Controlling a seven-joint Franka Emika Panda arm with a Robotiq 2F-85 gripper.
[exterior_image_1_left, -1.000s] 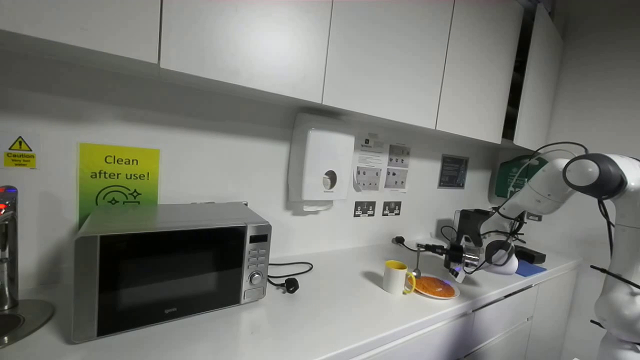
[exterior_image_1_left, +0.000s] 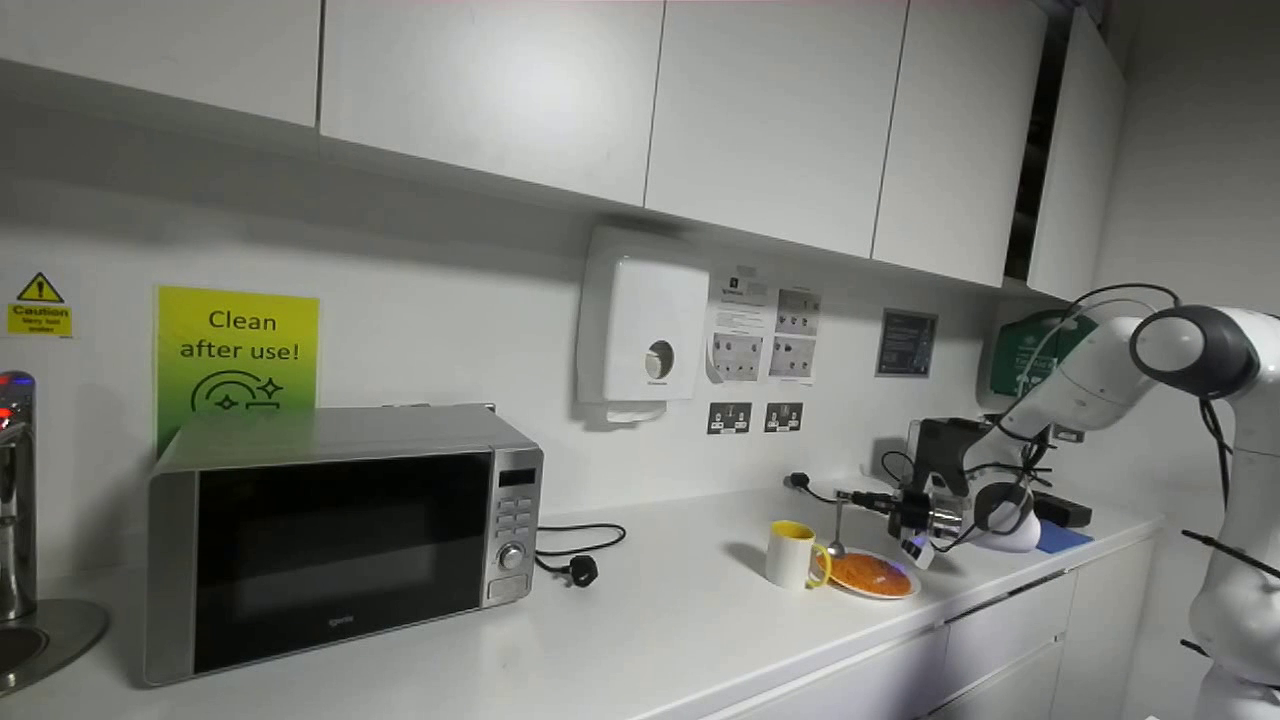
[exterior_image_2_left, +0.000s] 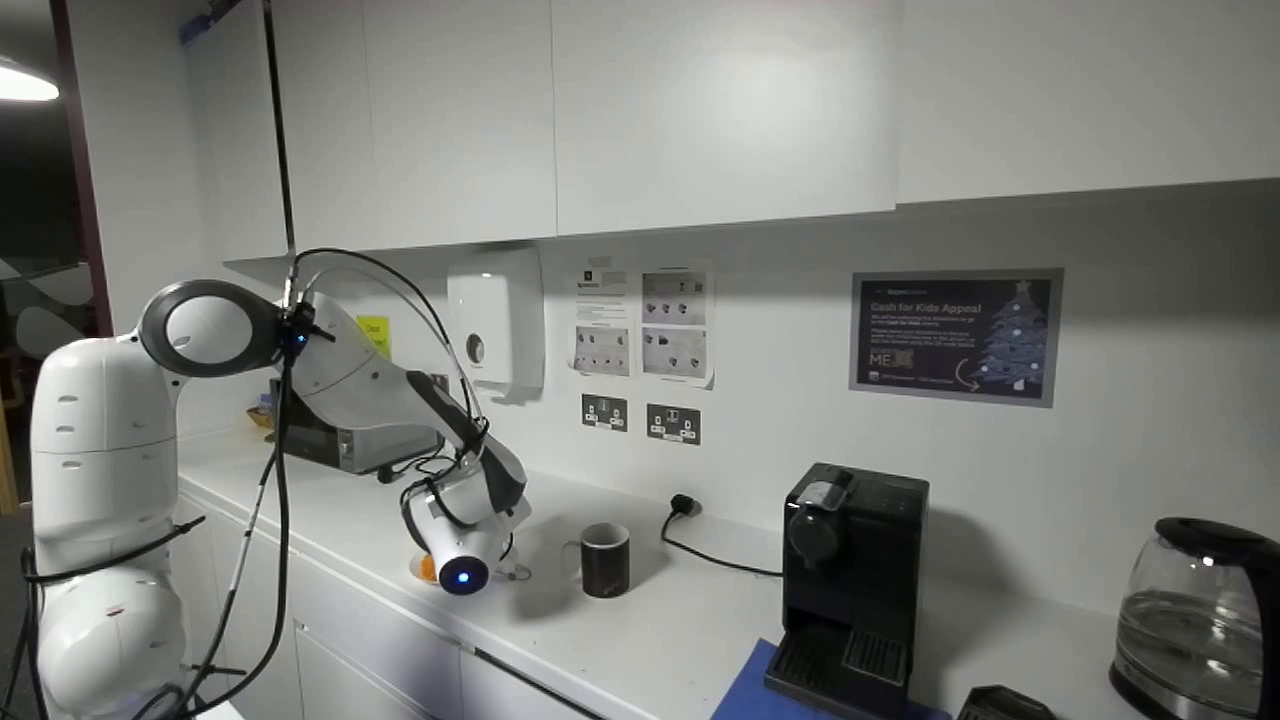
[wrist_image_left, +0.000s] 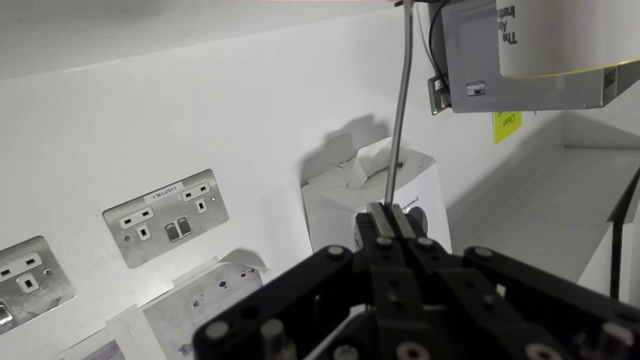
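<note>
My gripper is shut on the thin metal handle of a spoon (wrist_image_left: 402, 108). In exterior view 1, the spoon (exterior_image_1_left: 837, 528) hangs upright below my gripper (exterior_image_1_left: 842, 496), its bowl beside the orange plate (exterior_image_1_left: 870, 574); contact there is unclear. A mug (exterior_image_1_left: 789, 558), white outside and yellow inside, stands left of the plate with its yellow handle towards it. From exterior view 2 a second mug (exterior_image_2_left: 606, 564), a dark one, is visible, and the arm hides my fingers and most of the plate. The mug's white wall (wrist_image_left: 564, 36) fills the wrist view's upper right corner.
A microwave (exterior_image_1_left: 342, 546) occupies the left of the counter (exterior_image_1_left: 672, 588). Between it and the mug lies a loose plug (exterior_image_1_left: 583, 570); otherwise that stretch is clear. A black coffee machine (exterior_image_2_left: 854, 564) and glass kettle (exterior_image_2_left: 1194, 618) stand right. Cupboards (exterior_image_1_left: 768, 108) hang overhead.
My gripper and the spoon have shifted very slightly to the right and down in exterior view 1. The mug and plate stay in place.
</note>
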